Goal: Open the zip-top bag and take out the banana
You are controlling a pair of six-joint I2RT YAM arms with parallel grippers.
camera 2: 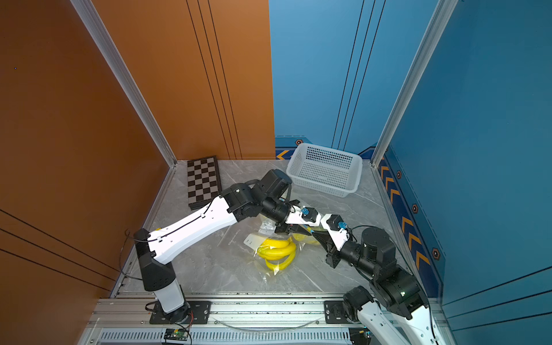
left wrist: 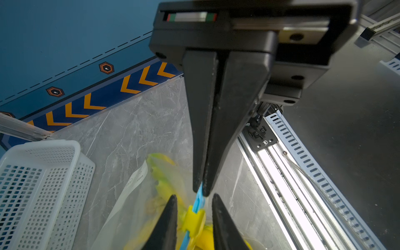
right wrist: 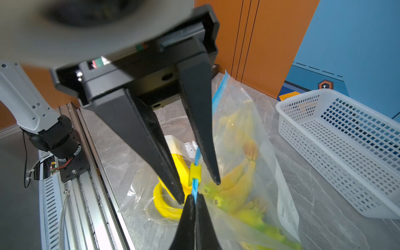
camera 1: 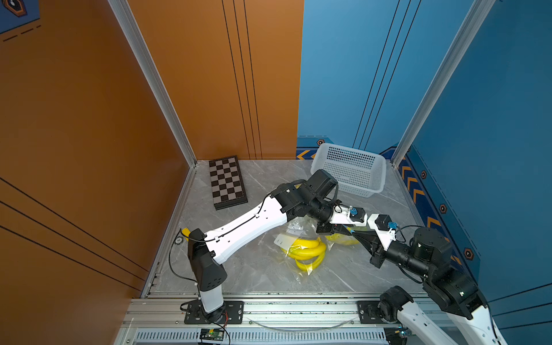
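Note:
The frosted zip top bag (right wrist: 270,187) has a blue zip strip (right wrist: 217,96) and a yellow slider (right wrist: 195,172). Greenish-yellow bananas (right wrist: 237,179) show through its film. My right gripper is shut on the zip strip close to the slider. Coming from the other side, my left gripper has its fingers apart, one on each side of the slider. Gaps show beside the slider in both wrist views, so the fingers are around it, not clamped. In the top left view, the arms hide much of the bag.
A second clear bag with bright yellow bananas (camera 1: 307,250) and a white label lies on the table just left of the held bag. Behind stands a white basket (camera 1: 350,166), empty. A chessboard (camera 1: 227,181) lies at the back left.

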